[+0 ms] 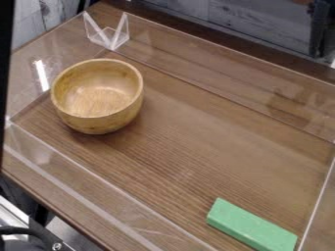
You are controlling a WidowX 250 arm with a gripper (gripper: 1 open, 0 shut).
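A round tan wooden bowl [97, 95] stands upright and empty on the left half of the wooden table [183, 147]. A mint green rectangular block [252, 227] lies near the front right. A dark shape at the top right edge may be part of the robot, but I cannot tell; no gripper fingers can be made out.
A clear angular plastic holder [108, 31] stands at the back left. The middle and back right of the table are clear. A dark floor and cables show past the front left edge.
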